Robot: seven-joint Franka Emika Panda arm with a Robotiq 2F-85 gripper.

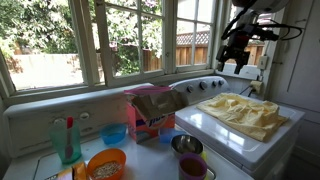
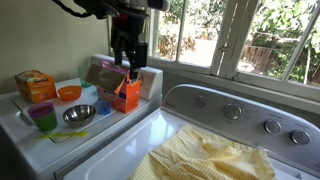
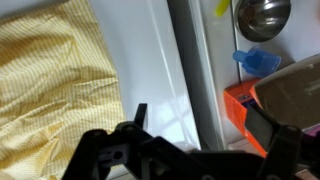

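High above the two white machines hangs my black gripper (image 1: 231, 67). In the wrist view its fingers (image 3: 140, 116) stand well apart, the gripper open with nothing between them. A pale yellow cloth (image 1: 243, 115) lies spread and wrinkled on the right machine's top, filling the left of the wrist view as well. On the other machine stands an orange detergent box (image 2: 126, 95) with a brown flap at its top; the gripper is above and near it in exterior view 2. Beside the box are a small blue cup (image 3: 258, 62) and a metal bowl (image 3: 264, 18).
On the left machine are an orange bowl (image 1: 106, 164), a blue bowl (image 1: 114, 133), a green cup (image 1: 66, 143), a purple cup (image 1: 192, 167) and a yellow-green utensil (image 2: 70, 138). Control panels (image 2: 240, 112) rise along the back below the windows. A gap (image 3: 197, 75) separates the machines.
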